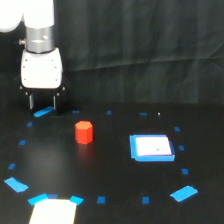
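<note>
Near the back left of the black table, my gripper (42,102) points straight down, its two thin fingers spread apart with nothing seen between them. To its right and nearer the camera stands a small red block (84,132), apart from the fingers. Farther right lies a blue-bordered pad with a white middle (153,146), with nothing on it. At the front left a cream-coloured square (54,211) is partly cut off by the lower edge of the view.
Several small blue tape marks and larger blue strips (184,193) are scattered on the dark tabletop (110,175). A black curtain (140,50) hangs behind. Bare table separates the red block from the pad.
</note>
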